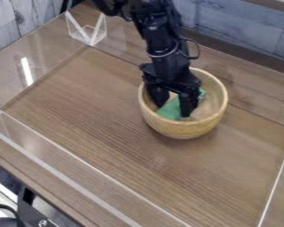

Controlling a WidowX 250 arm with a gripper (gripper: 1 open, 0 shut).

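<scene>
A wooden bowl (204,124) sits at the centre right of the table, with a green object (169,109) inside it. My black gripper (177,99) reaches down from the top into the bowl, over the green object and partly hiding it. Whether its fingers touch or hold the object, and how far apart they are, I cannot make out.
The wooden table (85,160) is mostly clear to the left and front. A clear plastic item (88,27) stands near the back left, and cables lie at the lower left edge.
</scene>
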